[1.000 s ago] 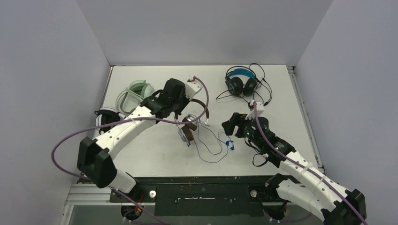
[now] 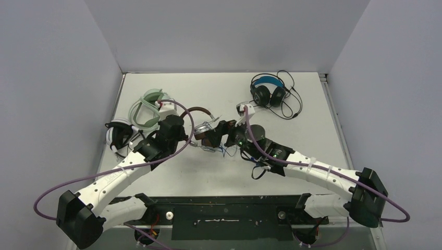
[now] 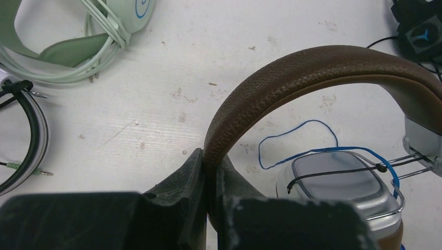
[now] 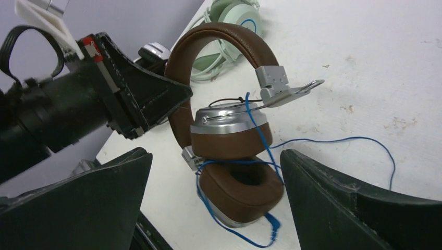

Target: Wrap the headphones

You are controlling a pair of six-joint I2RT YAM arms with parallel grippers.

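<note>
Brown-and-silver headphones (image 4: 235, 133) hang above the table in the middle. My left gripper is shut on their brown leather headband (image 3: 292, 67). In the right wrist view the two ear cups sit one over the other, with a thin blue cable (image 4: 263, 140) draped round them and looping onto the table, and a short black cord across the upper cup. My right gripper stands open, its fingers either side of the lower ear cup (image 4: 234, 192) in that view; contact cannot be told.
Mint headphones (image 2: 146, 107) and black-and-white headphones (image 2: 120, 133) lie at the left. Black-and-blue headphones (image 2: 268, 94) with tangled cable lie at the back right. The front of the table (image 2: 208, 177) is mostly clear.
My left gripper has moved left and toward the front with the headphones. My right gripper has moved left, up close to the ear cups.
</note>
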